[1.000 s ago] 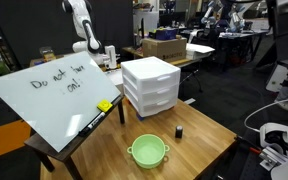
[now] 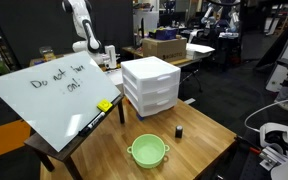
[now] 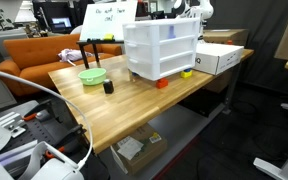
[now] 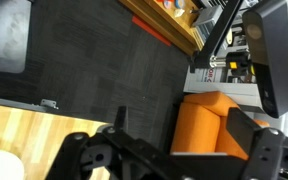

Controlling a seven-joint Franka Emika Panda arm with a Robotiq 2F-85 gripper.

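On the wooden table a light green bowl with handles stands empty; it also shows in exterior view 2, the green bowl being at the table's left. A small black object stands apart from it, toward the front edge; exterior view 2 shows this black object too. In the wrist view my gripper has its dark fingers spread apart, with dark floor visible between them and no object there. The bowl's edge can be made out in the wrist view, but not the black object.
A white drawer unit stands behind the bowl. Left of it is a tilted whiteboard with handwriting and a yellow item on its edge. Small red and yellow blocks lie by the drawers. The table's front is mostly clear.
The dark arm part at the top right of exterior view 1 has shifted upward, partly out of the picture. The objects on the table have not moved.
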